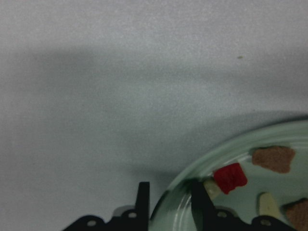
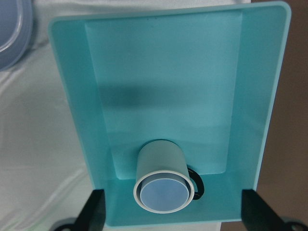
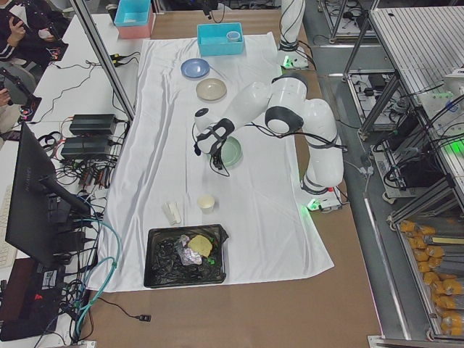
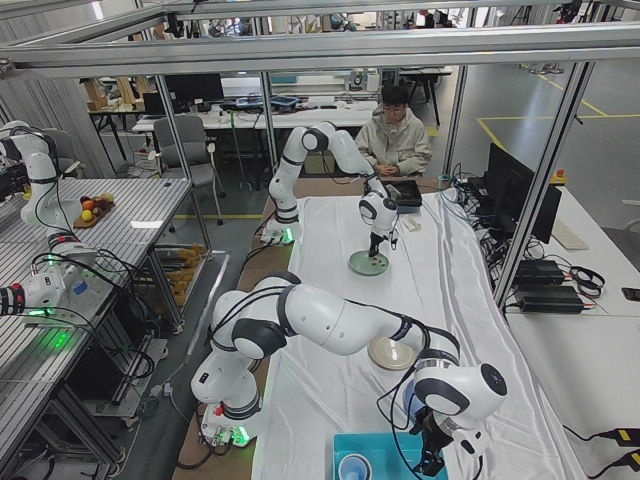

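Observation:
My left gripper is at the rim of a green plate [image 1: 284,180], one finger outside it and one over it; whether it grips the rim is unclear. The plate holds a red piece [image 1: 230,177], several brown pieces [image 1: 273,158] and pale pieces [image 1: 267,204]. My right gripper stands open above a turquoise bin [image 2: 163,72], which holds a pale mug [image 2: 160,159] with a blue top inside and a black handle.
A blue plate [image 3: 195,68] and a beige plate [image 3: 211,89] lie between bin and green plate. A cup [image 3: 206,204], a white item [image 3: 172,213] and a black tray [image 3: 154,257] with crumpled foil are at the near end. The cloth's left side is clear.

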